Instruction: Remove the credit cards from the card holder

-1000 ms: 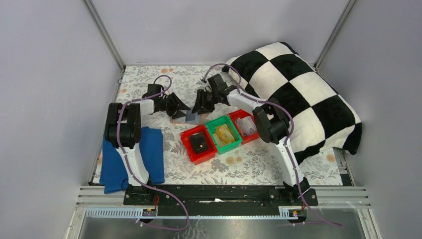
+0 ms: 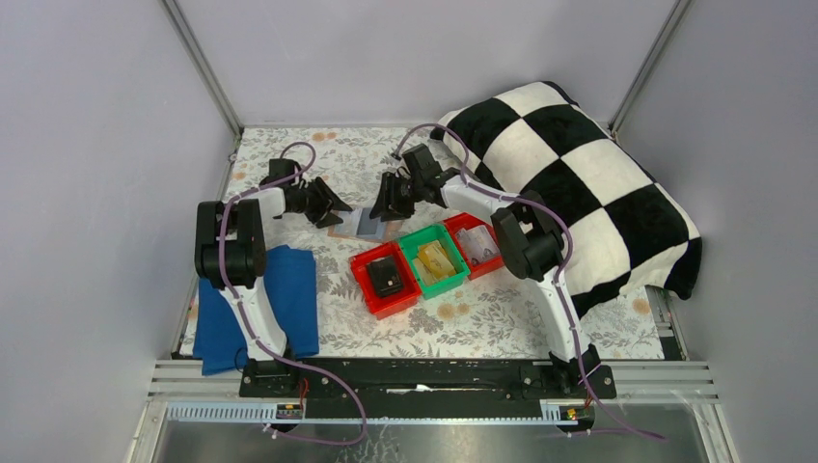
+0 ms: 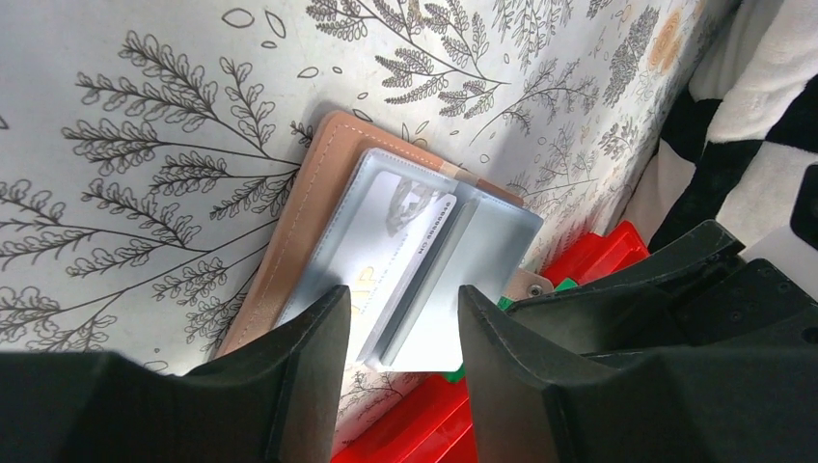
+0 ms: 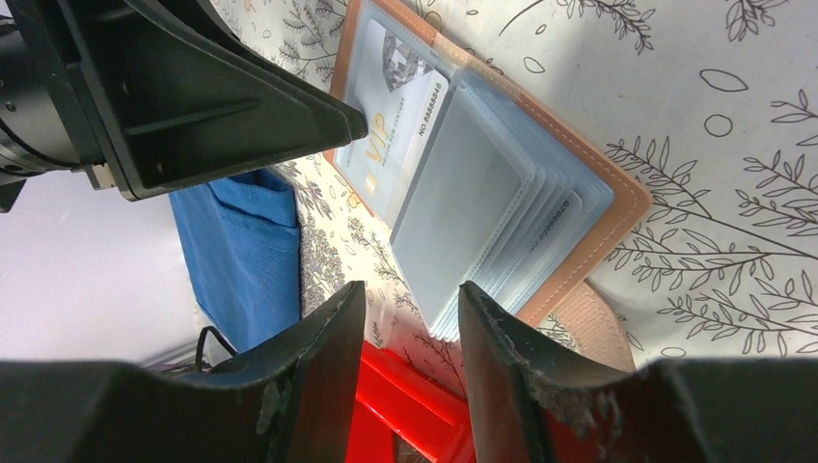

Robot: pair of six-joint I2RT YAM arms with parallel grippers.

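Observation:
The brown card holder (image 3: 323,169) lies spread flat on the patterned table, its clear sleeves showing. Inside its left-hand sleeve is a white VIP card (image 4: 394,135), its numbered edge showing beside the fold. A stack of clear sleeves (image 4: 473,198) fills the other half, and a printed number on another card shows near its edge. My left gripper stands open over the VIP card's half, nothing between its fingers. Also open and empty, my right gripper hangs by the near edge of the sleeve stack. Contact with the sleeves cannot be told.
Just in front stand a red bin (image 2: 393,304) with a black item, a green bin (image 2: 446,284) with yellow packets, and a second red bin (image 2: 488,267). A blue cloth (image 2: 289,309) lies at left, a checkered cushion (image 2: 569,159) at right. Clear table lies behind the holder.
My left gripper has shifted left in the top view, uncovering more of the holder's left half. The right arm and the holder look nearly unmoved.

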